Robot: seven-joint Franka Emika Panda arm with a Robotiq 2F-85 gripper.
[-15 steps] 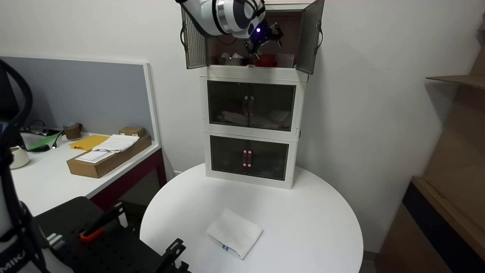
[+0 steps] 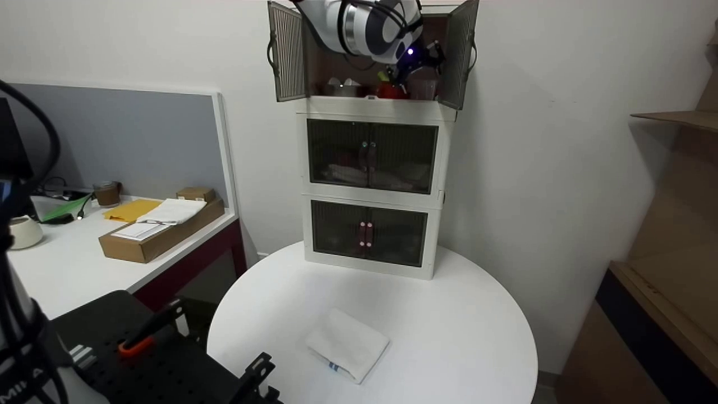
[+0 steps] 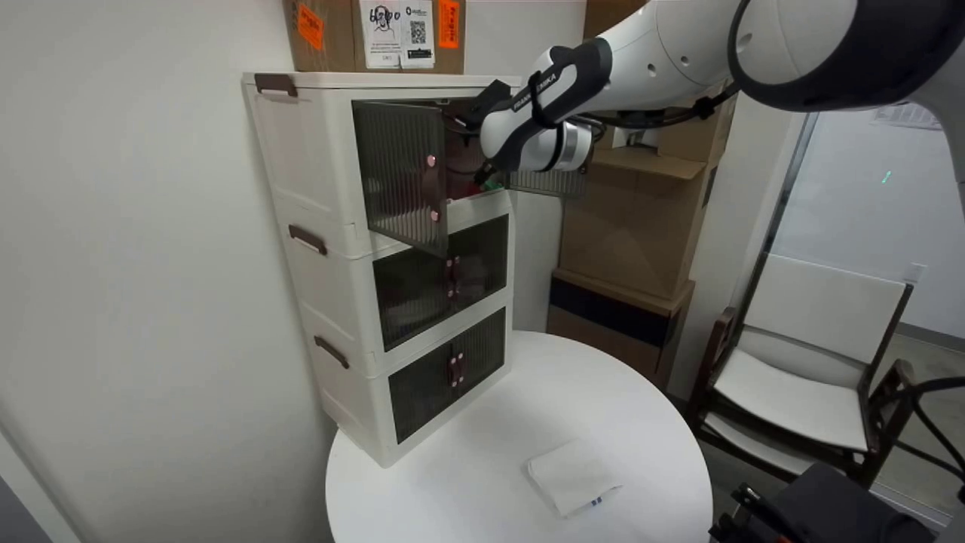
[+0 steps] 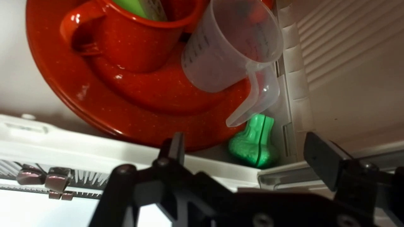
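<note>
My gripper is open at the front of the top cabinet compartment, its two fingers wide apart with nothing held. Ahead of and below it, a green bulbous object lies in the compartment's front right corner. Just behind that stands a clear measuring cup, its handle hanging over the green thing. A red mug with something light green inside rests on red plates to the left. In the first exterior view the gripper sits in front of the right half of the compartment, near the measuring cup.
Both top doors stand open, the right door close beside the gripper and the left door farther off. The two lower compartments are closed. On the round white table lies a folded white cloth, with free room around it.
The arm and gripper have moved right across the compartment opening, toward the right door. The cloth and the doors stay where they were.
</note>
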